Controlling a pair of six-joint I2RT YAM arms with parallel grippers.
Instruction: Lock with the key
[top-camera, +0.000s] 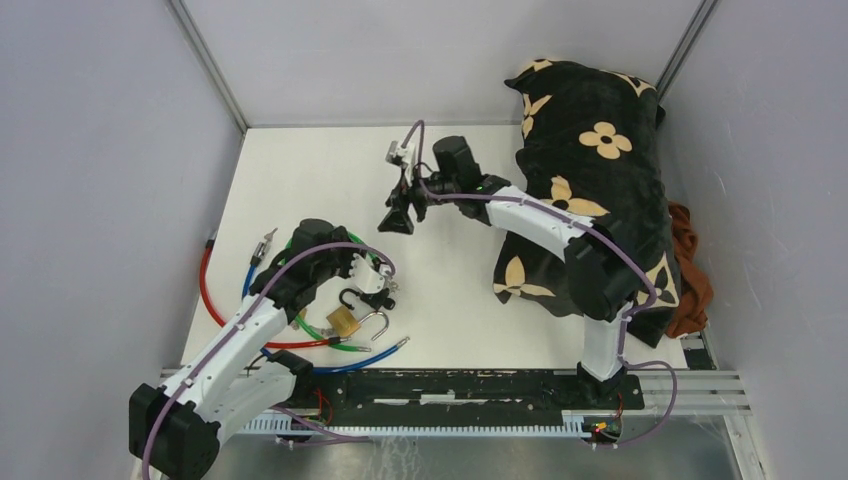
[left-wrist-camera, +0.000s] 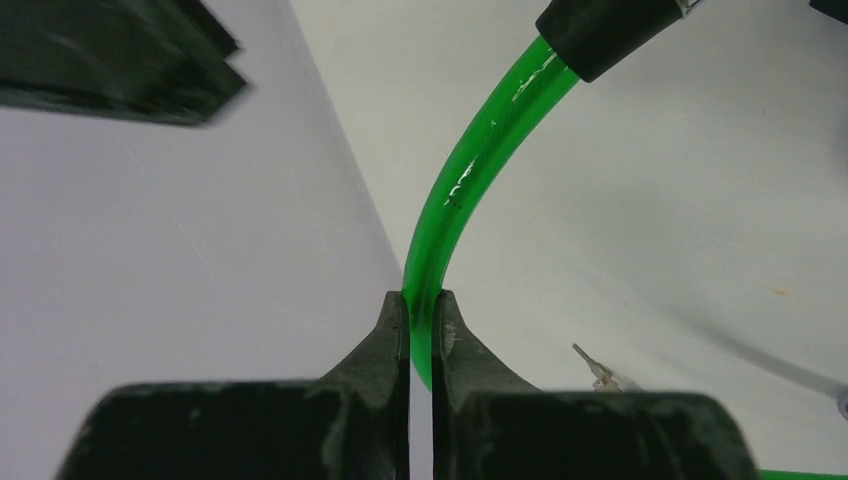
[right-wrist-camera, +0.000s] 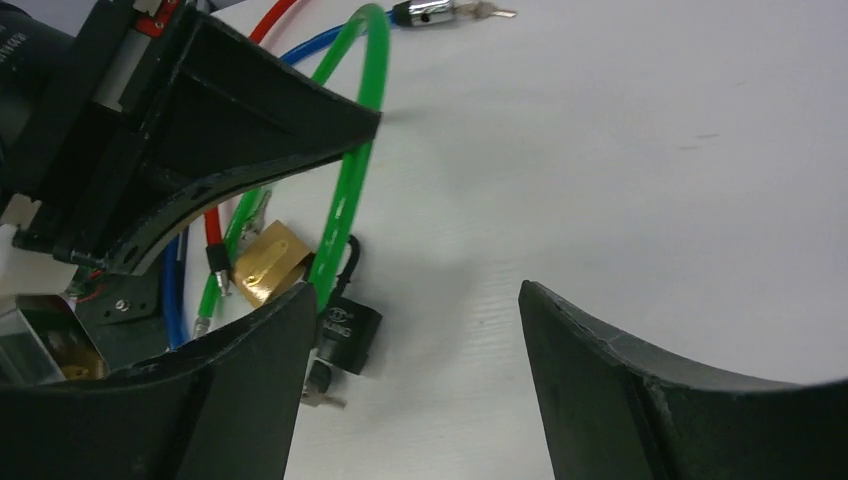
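Note:
My left gripper is shut on a green cable, pinching it in the left wrist view. The cable's black sleeve sits at the top of that view. My right gripper stands open, its fingers wide apart with nothing between them. Behind its left finger, the lower end of the green cable is hidden in the right wrist view. A black padlock lies on the table there with its shackle open. A key shows just below it; what it belongs to, I cannot tell.
A brass padlock lies near the front, its shackle swung out. Red and blue cables surround it at left and front. A dark flowered cushion fills the right side. The table's back middle is clear.

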